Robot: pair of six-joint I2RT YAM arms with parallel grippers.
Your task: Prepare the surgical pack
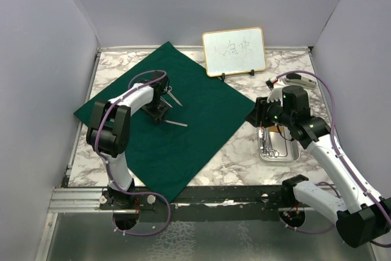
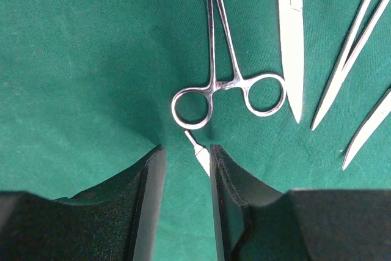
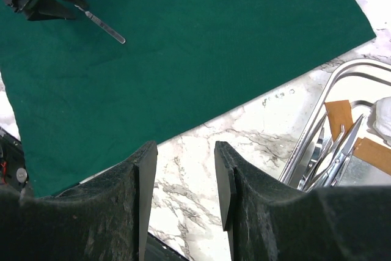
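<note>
On the green cloth (image 1: 195, 139) lie several steel instruments. My left gripper is low over a scalpel handle (image 3: 105, 25), whose narrow tip shows between its fingers, which stand part open. Just above that are a hemostat (image 2: 223, 85), a straight blade-like instrument (image 2: 290, 41) and pointed instruments (image 2: 342, 71). My right gripper stands open and empty above the marble near the steel tray (image 1: 278, 154), which holds several instruments and brown pieces.
A whiteboard (image 1: 234, 50) on black stands is at the back. The cloth's lower part and right part are clear. Bare marble (image 3: 244, 139) lies between cloth and tray.
</note>
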